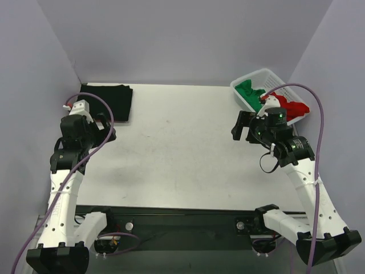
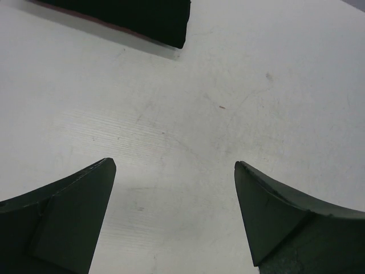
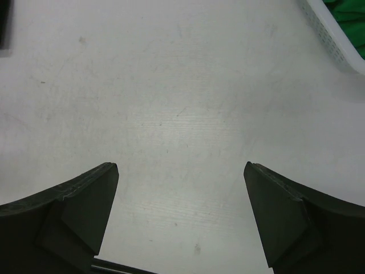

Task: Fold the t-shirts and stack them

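Observation:
A folded black cloth (image 1: pixel 108 100) lies at the back left of the white table, also seen at the top of the left wrist view (image 2: pixel 131 14). A white basket (image 1: pixel 245 79) at the back right holds a green shirt (image 1: pixel 248 93) and a red shirt (image 1: pixel 291 107); its green cloth (image 3: pixel 348 20) shows in the right wrist view. My left gripper hangs open over bare table, near the black cloth. My right gripper is open above bare table, left of and in front of the basket.
The middle of the table (image 1: pixel 171 148) is clear. Walls stand at the back and on both sides, and a dark edge runs along the front.

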